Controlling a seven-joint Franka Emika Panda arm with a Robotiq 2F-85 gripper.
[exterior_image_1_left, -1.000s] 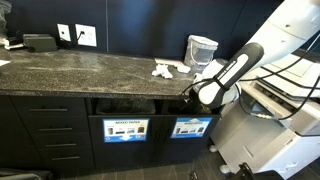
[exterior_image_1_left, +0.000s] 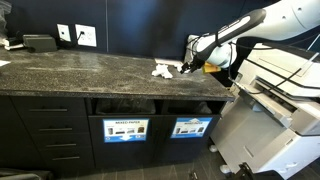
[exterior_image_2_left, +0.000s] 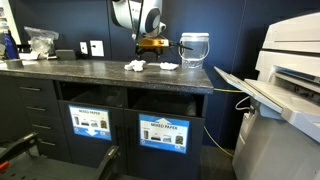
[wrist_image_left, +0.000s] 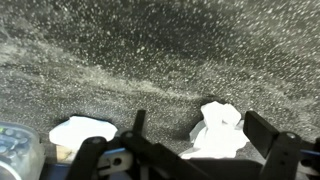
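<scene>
A crumpled white paper (wrist_image_left: 217, 132) lies on the dark speckled counter (wrist_image_left: 150, 60), and in the wrist view it shows between my gripper's fingers, below them. My gripper is open, holding nothing, and hovers above the counter. A second white piece (wrist_image_left: 82, 130) lies to the left in that view. In exterior view 2 the crumpled paper (exterior_image_2_left: 134, 66) and the other white piece (exterior_image_2_left: 168, 66) rest near each other, with the gripper (exterior_image_2_left: 140, 49) above them. Exterior view 1 shows the gripper (exterior_image_1_left: 184, 69) just right of the white paper (exterior_image_1_left: 161, 72).
A clear bucket (exterior_image_2_left: 195, 50) stands at the counter's back right. Below the counter front are two open compartments with blue-and-white signs, left (exterior_image_1_left: 125, 129) and right (exterior_image_1_left: 192, 127). A white printer stands at the right. The counter's left stretch is mostly clear.
My arm has risen from near the right compartment at the counter's front edge and moved back over the counter, towards the white papers. The papers have not visibly moved.
</scene>
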